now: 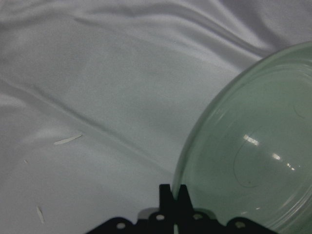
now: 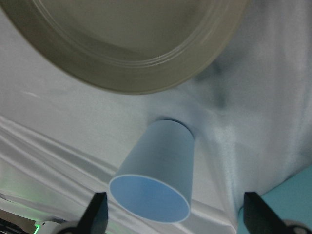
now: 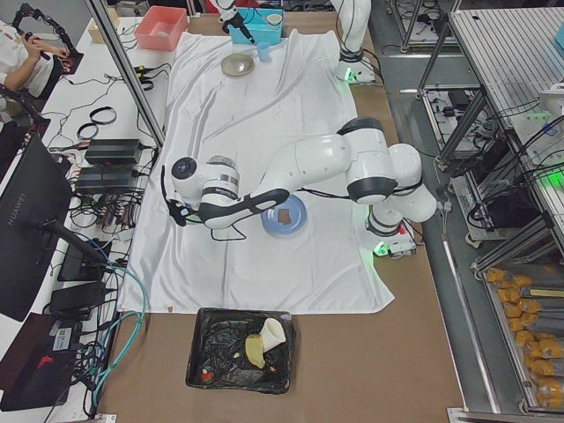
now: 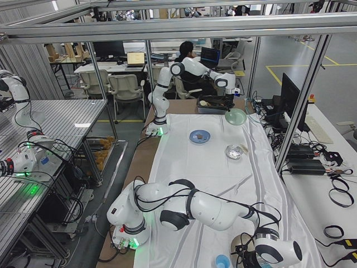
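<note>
My left gripper is shut on the rim of a pale green plate [image 4: 235, 116], which is over the white cloth; in the camera left view the arm hides it. My right gripper is open above a light blue cup [image 2: 161, 153], its fingers to either side in the right wrist view, apparently not touching it. The cup [image 3: 263, 53] stands beside a grey-beige plate [image 3: 236, 64] at the cloth's far end in the camera left view.
A teal bin [image 3: 264, 35] and pink bin [image 3: 161, 28] stand at the back. A blue plate [image 4: 199, 135] and foil-like dish [image 4: 234, 152] lie on the cloth [image 3: 247, 273]. A black tray [image 3: 220, 379] holds scraps and a white cup.
</note>
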